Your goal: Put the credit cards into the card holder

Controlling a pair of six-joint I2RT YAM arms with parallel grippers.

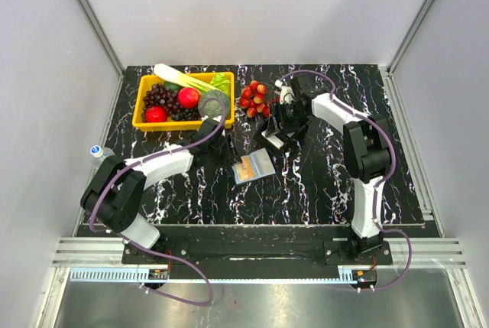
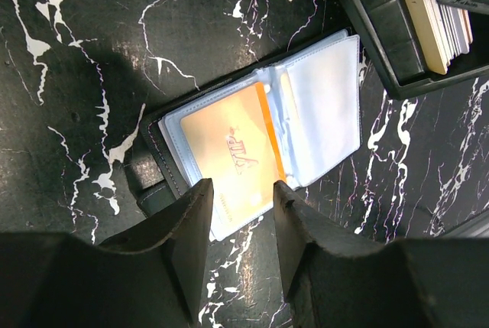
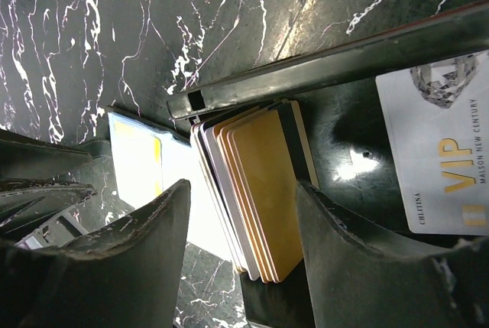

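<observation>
The card holder (image 2: 325, 95) lies spread out on the dark marbled table, an orange-edged card (image 2: 233, 148) in its left side and the right side showing a pale sleeve. My left gripper is over its near edge, fingers apart with nothing between them. In a black box (image 3: 348, 175), a row of upright cards (image 3: 267, 198) leans together at one end, and a white VIP card (image 3: 435, 152) lies flat at the other. My right gripper hangs open above the upright cards, its fingertips on either side of them in its wrist view; contact cannot be made out.
A yellow basket of fruit and vegetables (image 1: 232, 99) stands at the back left, with red fruit (image 1: 254, 97) beside it behind the box. A bottle (image 1: 99, 152) is at the left edge. The front table is clear.
</observation>
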